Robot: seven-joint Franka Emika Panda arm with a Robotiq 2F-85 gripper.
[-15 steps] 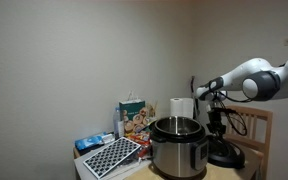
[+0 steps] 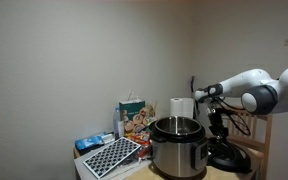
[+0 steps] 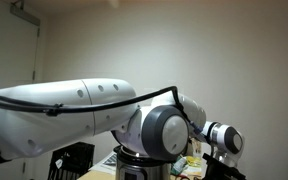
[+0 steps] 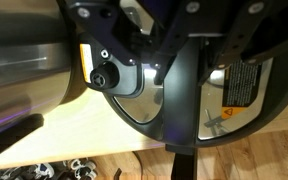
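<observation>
The silver and black pressure cooker (image 2: 179, 148) stands upright without its lid, its top uncovered. To its right, in exterior view 1, is the round dark lid (image 2: 229, 156). My gripper (image 2: 219, 134) points down over the lid, and the wrist view shows the lid (image 4: 224, 105) close beneath it. A black handle (image 4: 182, 105) crosses the lid's metal face. My fingers are shut on this handle, though the gripper body hides much of the contact. In exterior view 2, the arm partly covers the cooker (image 3: 142, 166).
A perforated white tray (image 2: 109, 157), a blue box (image 2: 91, 142) and a printed bag (image 2: 133, 115) lie left of the cooker. A paper towel roll (image 2: 181, 107) stands behind it. A wooden chair (image 2: 259, 130) is behind the lid.
The forearm has shifted slightly lower in exterior view 1. The lid under my gripper appears a little displaced or tilted; the cooker has stayed put.
</observation>
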